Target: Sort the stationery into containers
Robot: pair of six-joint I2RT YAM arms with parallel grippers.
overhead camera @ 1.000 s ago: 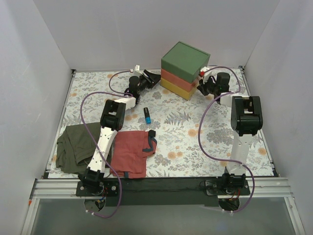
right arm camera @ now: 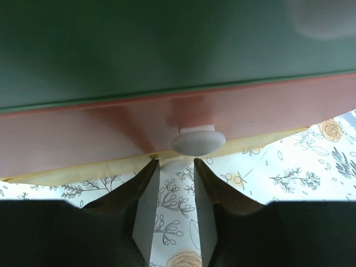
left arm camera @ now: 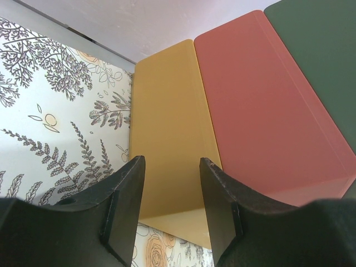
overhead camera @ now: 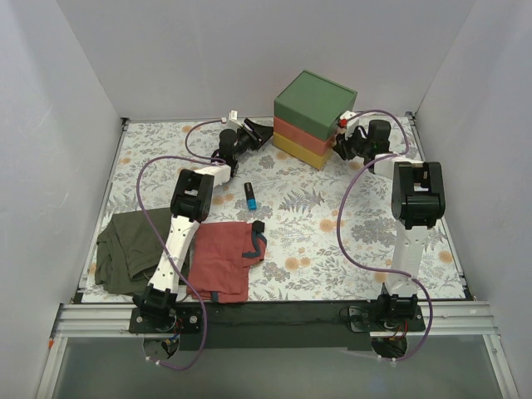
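Note:
A stack of three boxes stands at the back: green (overhead camera: pixel 314 98) on top, red (overhead camera: pixel 303 137) in the middle, yellow (overhead camera: pixel 298 151) below. At its left side is my left gripper, fingers apart and empty, facing the plain walls of the yellow and red boxes. My right gripper is open by the knobbed side. A pale knob (right arm camera: pixel 198 142) on the red box sits just above its fingertips; the lower pale knob (right arm camera: pixel 176 165) shows in the gap between them. A black marker with a blue end (overhead camera: pixel 250 196) lies on the tablecloth.
A dark green cloth or pouch (overhead camera: pixel 133 249) lies at the front left, partly under my left arm. Beside it is a red pouch (overhead camera: pixel 224 258) with a dark trim. The front middle of the flowered tablecloth (overhead camera: pixel 324 258) is clear.
My right gripper has shifted very slightly at the knobbed side of the stack. The left arm, the boxes, the marker and the pouches look unmoved.

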